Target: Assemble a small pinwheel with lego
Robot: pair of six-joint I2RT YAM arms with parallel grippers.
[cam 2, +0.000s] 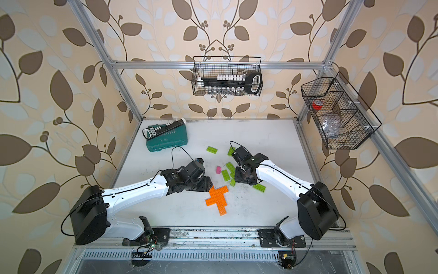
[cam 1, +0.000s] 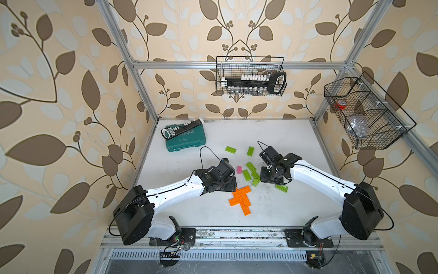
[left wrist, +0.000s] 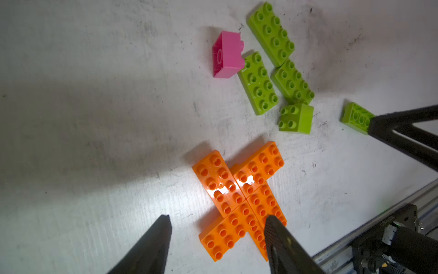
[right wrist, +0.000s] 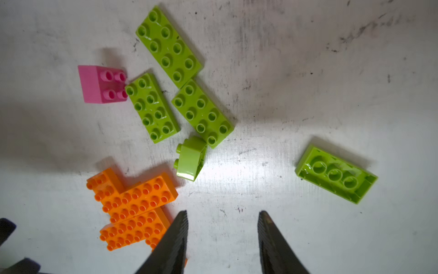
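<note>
Several orange bricks (left wrist: pixel 219 185) lie flat, arranged as a pinwheel shape, studs up. My left gripper hangs over their back-left side, open, nothing between its fingers. To the right, my right gripper is also open and empty, above bare table beside the orange bricks. Between and behind the arms, three long green bricks (right wrist: pixel 203 113) lie studs up close together. A small green brick (right wrist: pixel 190 157) rests on its side against one of them. Farther right, another long green brick (right wrist: pixel 336 174) lies upside down. The pink brick (right wrist: pixel 101 84) is tipped on its side.
Two more green bricks (cam 1: pixel 230 149) lie farther back on the table. A teal case (cam 1: pixel 186 138) with a dark tool set on top occupies the back left corner. Wire baskets (cam 1: pixel 250 75) hang above the table. Open table surrounds the bricks.
</note>
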